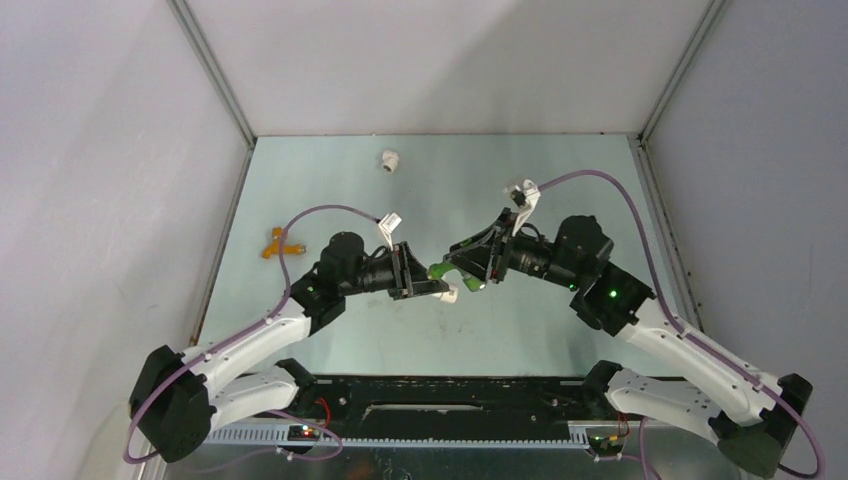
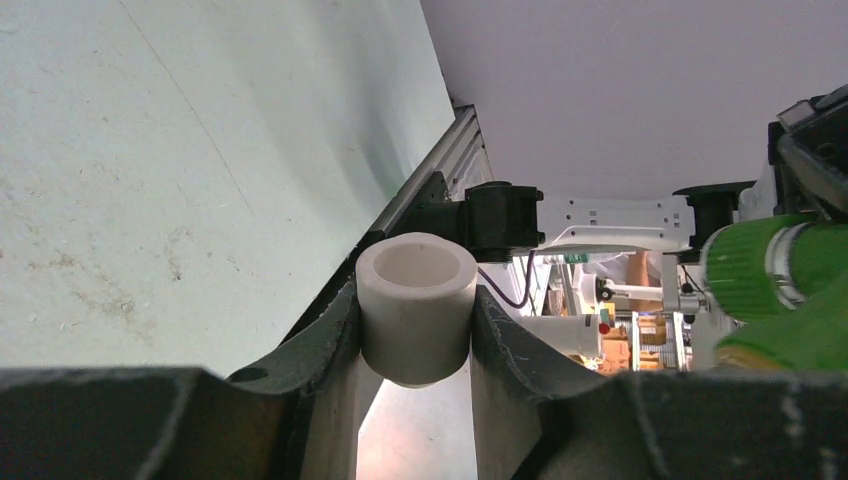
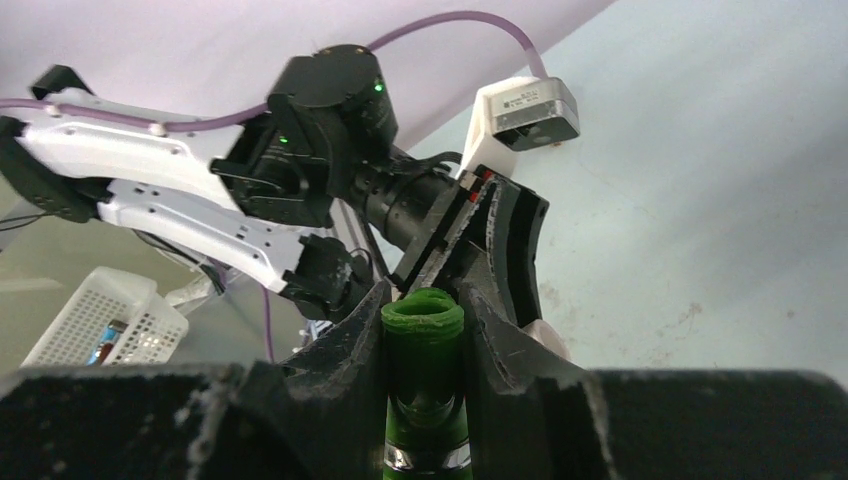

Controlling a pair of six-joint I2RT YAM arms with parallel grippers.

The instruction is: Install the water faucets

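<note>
A white pipe fitting (image 2: 415, 315) sits between the fingertips of my left gripper (image 1: 435, 287), its open end showing in the left wrist view. My right gripper is shut on a green faucet part (image 3: 423, 400) with a metal band. In the top view the green part (image 1: 440, 270) is just above the white fitting, near the middle of the table; whether they touch is unclear. In the left wrist view the green part (image 2: 770, 280) is at the right, beside the white one.
An orange faucet part (image 1: 285, 248) lies at the left of the table. Another white fitting (image 1: 390, 160) lies at the back. The front of the table is clear; walls stand on three sides.
</note>
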